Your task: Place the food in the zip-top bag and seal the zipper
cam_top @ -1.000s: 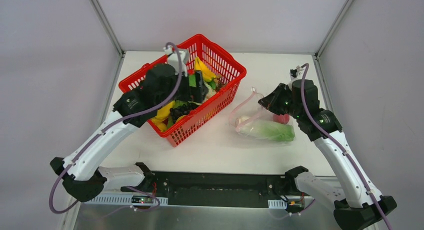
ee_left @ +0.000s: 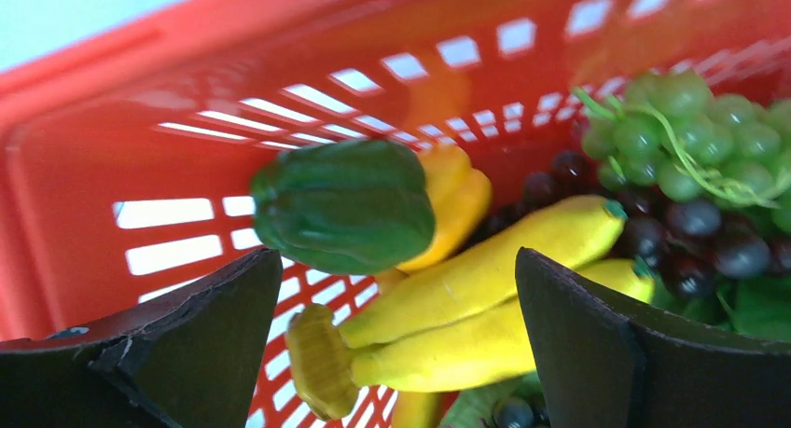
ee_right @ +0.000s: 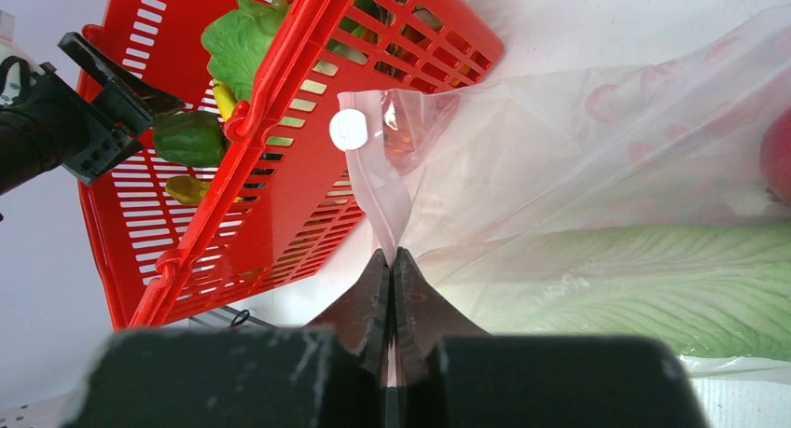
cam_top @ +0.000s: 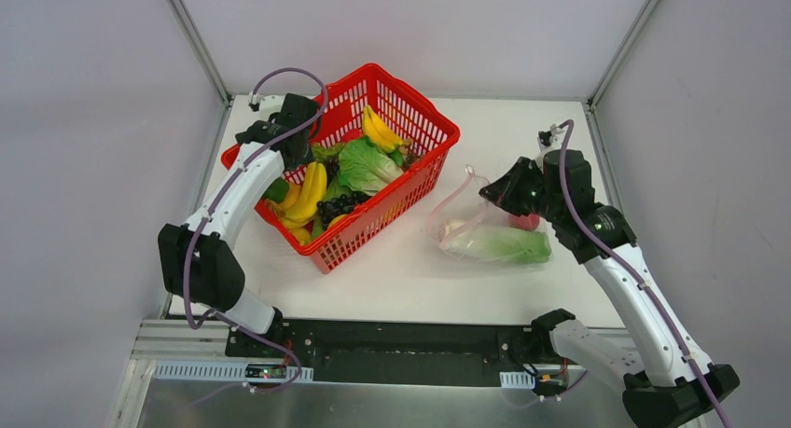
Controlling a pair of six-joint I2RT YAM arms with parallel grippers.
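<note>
The clear zip top bag [cam_top: 457, 204] lies on the right half of the table with its mouth toward the basket. Inside it are a Chinese cabbage [cam_top: 508, 243] and a red round item [cam_top: 524, 222]. My right gripper is shut on the bag's pinkish zipper rim [ee_right: 378, 190]; a white slider [ee_right: 349, 130] sits at the rim's far end. Over the left end of the red basket, my left gripper is open and empty. A green bell pepper [ee_left: 345, 204] lies below and beyond its fingers, beside yellow bananas [ee_left: 476, 293].
The red basket [cam_top: 378, 225] also holds a lettuce [cam_top: 367, 167], more bananas [cam_top: 379, 130] and dark grapes [ee_left: 686, 232]. Its raised walls surround the left gripper's area. Bare table lies in front of the basket and bag.
My left gripper has swung left and back, from above the basket's middle to its left end, uncovering the lettuce. The right arm and the bag have stayed still.
</note>
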